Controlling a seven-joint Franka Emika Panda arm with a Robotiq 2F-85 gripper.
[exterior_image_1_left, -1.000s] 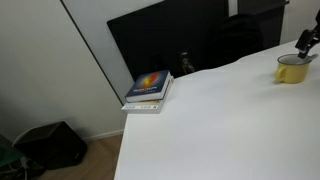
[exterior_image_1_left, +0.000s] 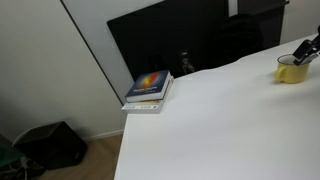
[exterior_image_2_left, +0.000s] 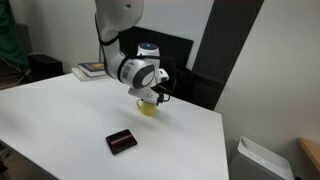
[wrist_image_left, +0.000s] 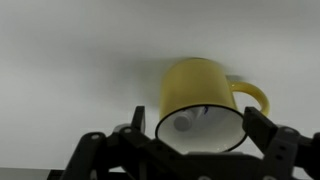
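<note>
A yellow mug (exterior_image_1_left: 291, 70) stands upright on the white table, at the right edge of exterior view 1. Its handle (wrist_image_left: 251, 94) points right in the wrist view. Through its dark-rimmed mouth, something pale and rounded (wrist_image_left: 184, 120) shows inside the white interior; what it is, I cannot tell. My gripper is open above the mug, its fingers apart to either side of the rim, holding nothing. In exterior view 2 the arm reaches down over the mug (exterior_image_2_left: 148, 108), hiding part of it.
A dark box-like object (exterior_image_2_left: 121, 141) lies on the table towards the front in exterior view 2. Stacked books (exterior_image_1_left: 148, 88) sit near the back edge. A white container (exterior_image_2_left: 262, 160) stands beyond the table's right side. Much of the table (exterior_image_1_left: 205, 125) is bare.
My gripper has come down closer to the mug's mouth. The mug and books have stayed in place.
</note>
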